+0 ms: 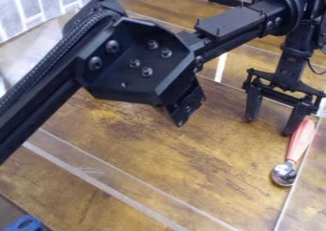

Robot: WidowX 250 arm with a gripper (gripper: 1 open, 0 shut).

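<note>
My black gripper (275,115) hangs low over the wooden floor at the right, its two fingers apart and nothing between them. Just below and right of it lies an ice-cream scoop (300,137) with a red handle, its metal head pointing toward the lower front. The large black arm crosses the upper left of the view and hides what is under it.
The wooden surface (147,173) is clear through the lower middle, crossed by pale tape lines. A blue object (26,223) shows at the bottom left corner. A white slatted item (32,6) is at the top left.
</note>
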